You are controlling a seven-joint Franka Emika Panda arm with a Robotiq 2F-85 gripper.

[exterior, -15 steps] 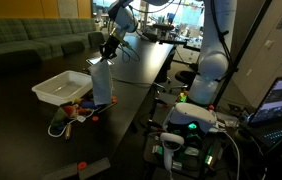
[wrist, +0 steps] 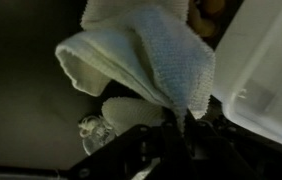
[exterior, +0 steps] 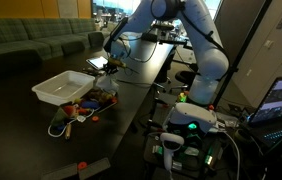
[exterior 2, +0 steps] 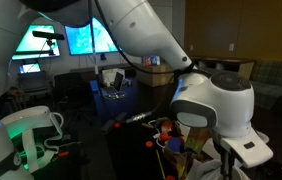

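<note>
A white cloth [wrist: 151, 60] is pinched in my gripper, which is shut on it. In the wrist view it spreads in folds ahead of the fingers and covers much of the middle. In exterior view 1 my gripper [exterior: 110, 69] is low over the dark table, just right of the white bin [exterior: 63, 88]. Exterior view 2 has the arm in front, so the fingers are hard to make out there.
The bin's wall [wrist: 243, 60] stands close on the right in the wrist view. A pile of colourful items [exterior: 93, 103] lies in front of the bin, and a clear object [wrist: 93, 130] sits near the cloth. Bare table [exterior: 41, 150] extends toward the front left.
My gripper has come down and a little to the right with the cloth. The cloth hung long before and now shows less of its length below the gripper. The bin has not moved.
</note>
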